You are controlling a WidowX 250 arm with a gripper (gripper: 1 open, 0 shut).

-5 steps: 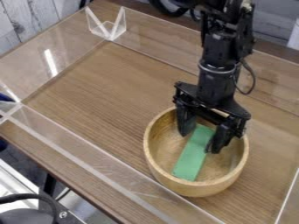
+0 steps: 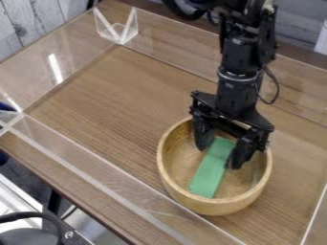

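A tan round bowl (image 2: pixel 178 182) stands on the wooden table at the lower middle right, with a green rectangular object (image 2: pixel 211 174) lying inside it. The black gripper (image 2: pixel 228 136) hangs down over the back part of the bowl, its fingers around the upper end of the green object. They are part open, with one on each side of it.
A white angular object (image 2: pixel 115 26) sits at the back left of the table (image 2: pixel 96 105). Black cables run at the lower left edge. The left and middle of the table are otherwise clear.
The gripper has shifted slightly within and over the bowl. The bowl and green object look nearly unchanged.
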